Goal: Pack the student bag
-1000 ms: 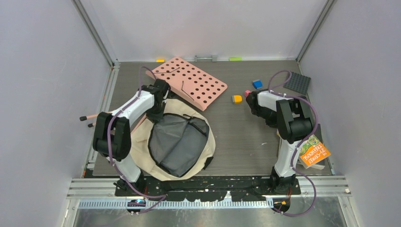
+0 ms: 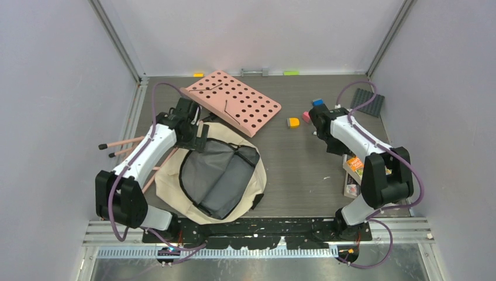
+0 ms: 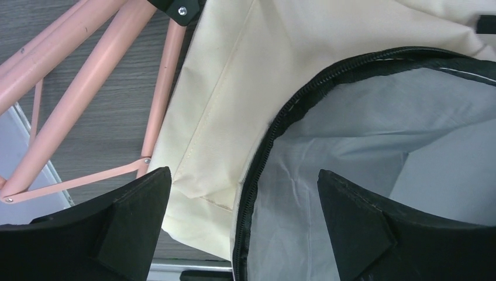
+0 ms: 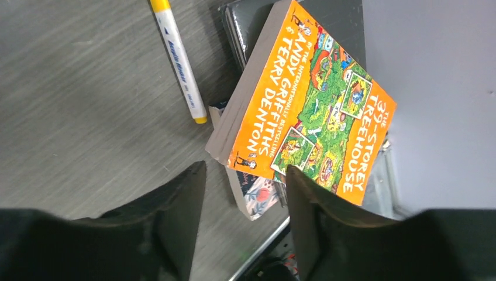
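The cream bag (image 2: 251, 132) lies on the table with its zip unfastened, so the grey lining (image 2: 217, 175) shows. Over the bag's upper left edge is my left gripper (image 2: 199, 143); in the left wrist view its fingers (image 3: 131, 216) stand wide apart, with the black zip edge (image 3: 257, 170) and lining below them and nothing held. On the right, my right gripper hangs over the table, fingers apart and empty. Beyond its fingertips lies an orange book (image 4: 327, 99), tilted across other books. A white marker with yellow ends (image 4: 180, 64) rests beside the pile.
A pink perforated tabletop (image 2: 234, 99) stands behind the bag, with pink legs (image 3: 88, 76) left of it. Yellow (image 2: 293, 122), pink (image 2: 306, 116) and blue blocks (image 2: 317, 102) sit near the right arm. Middle table is clear. A dark ridged mat (image 2: 368, 102) lies far right.
My left arm has swung left and its fingers have opened, apart from the bag's edge. The right arm has turned at the elbow to the right, now covering much of the books.
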